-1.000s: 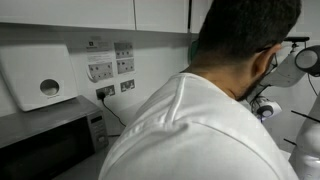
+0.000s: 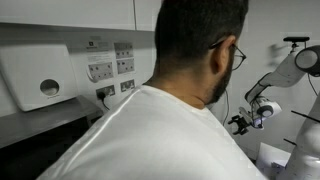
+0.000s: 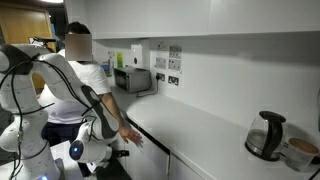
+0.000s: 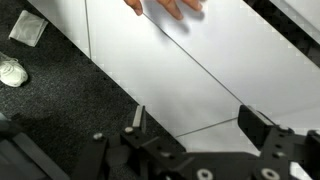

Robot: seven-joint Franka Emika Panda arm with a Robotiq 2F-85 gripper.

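Observation:
My gripper is open in the wrist view, its two dark fingers wide apart with nothing between them. Below it are white cabinet fronts [image 4: 130,60] and dark carpet [image 4: 75,110]. In exterior view 1 the gripper [image 2: 240,122] shows small at the right, beyond a man in a white shirt [image 2: 160,135]. The man's hand [image 4: 172,6] reaches in at the top of the wrist view, apart from the fingers. Exterior view 2 has the arm [image 3: 95,140] low beside the counter.
On the white counter [image 3: 190,120] stand a kettle [image 3: 265,135] and a brownish pot [image 3: 300,153] at the right, with a microwave [image 3: 133,80] at the back. Its middle stretch is clear. A shoe [image 4: 12,70] shows on the floor, and the man stands close to the arm.
The man has moved leftward in exterior view 1. He now covers the right part of the microwave, and more of my arm and gripper shows at the right.

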